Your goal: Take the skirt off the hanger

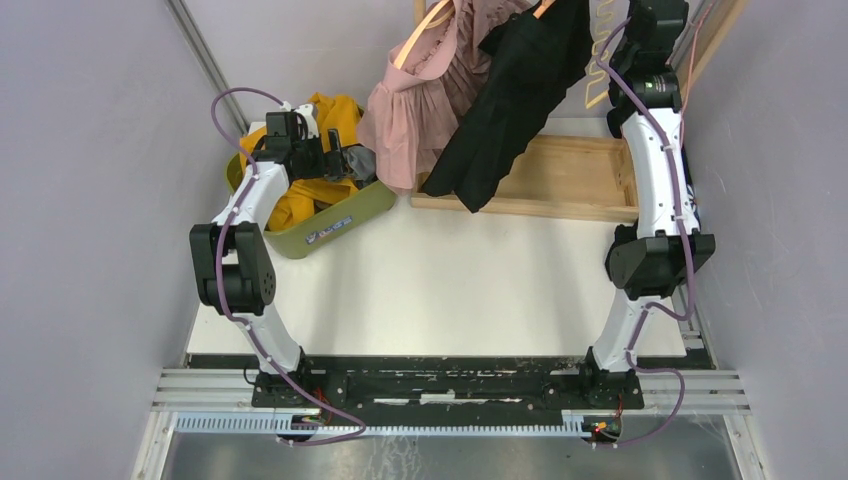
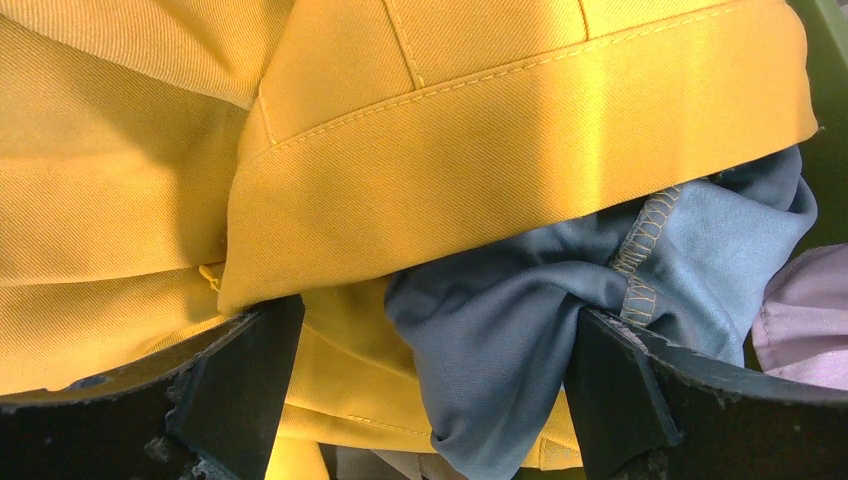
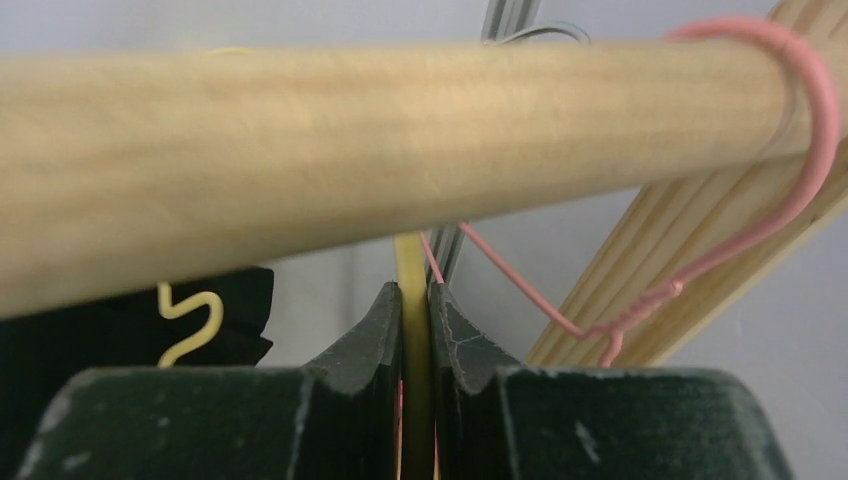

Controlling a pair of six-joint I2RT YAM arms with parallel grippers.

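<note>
In the basket, a yellow garment [image 1: 292,205], seen close up as yellow cloth [image 2: 520,150], lies loosely bunched. My left gripper stands open just over it, with blue-grey cloth [image 2: 500,330] showing between and beside its fingers. Up by the wooden rail [image 3: 300,150], my right gripper is shut on the thin stem of a yellow hanger [image 3: 410,262]. No cloth shows between those fingers. A wavy yellow hanger [image 1: 600,45] appears beside the right arm in the top view. Which garment is a skirt, I cannot tell.
A pink ruffled garment [image 1: 410,125] and a black garment [image 1: 520,105] hang centrally. A pink hanger hooks over the rail's right end. The green basket [image 1: 345,215] stands left; a wooden tray [image 1: 575,170] lies behind. The front table is clear.
</note>
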